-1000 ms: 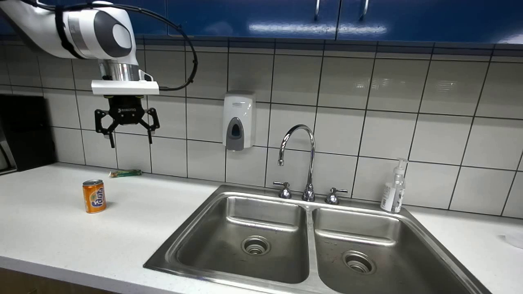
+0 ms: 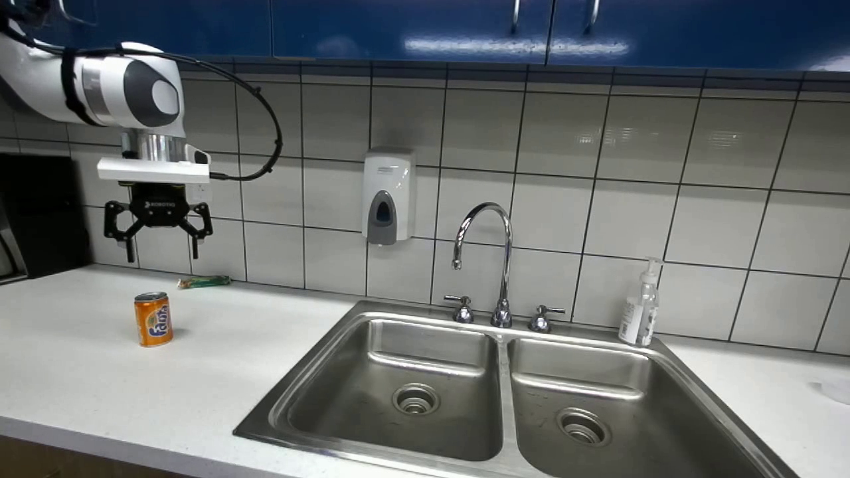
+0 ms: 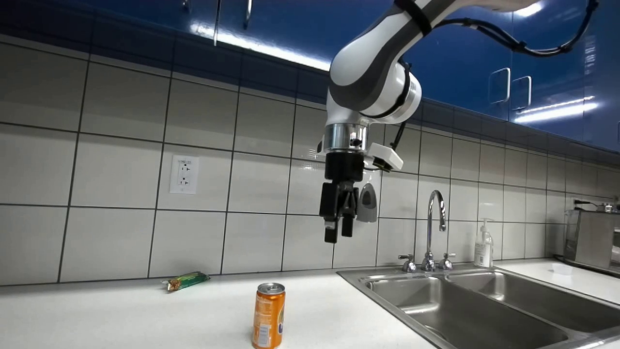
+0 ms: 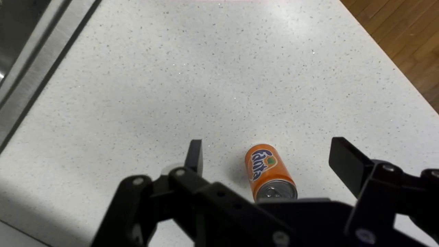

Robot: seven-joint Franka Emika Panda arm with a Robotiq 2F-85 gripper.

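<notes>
An orange Fanta can (image 2: 154, 320) stands upright on the white counter (image 2: 72, 358), left of the sink. My gripper (image 2: 163, 253) hangs well above the counter with its fingers pointing down, wide apart and empty. In the second exterior view the gripper (image 3: 338, 232) appears higher than the can (image 3: 269, 317) and to its right. Looking down from the wrist, the can (image 4: 267, 168) shows between the two fingers of the gripper, far below them; its near end is partly covered by the gripper body.
A green wrapped packet (image 2: 204, 281) lies near the tiled wall. The double sink (image 2: 503, 382) with its faucet (image 2: 507, 263) takes up the right side, and a soap bottle (image 2: 639, 307) stands behind it. Bare counter surrounds the can.
My arm has moved left and somewhat lower in the first exterior view, bringing the gripper more over the can's side. The gripper stays open; the can and packet have not moved.
</notes>
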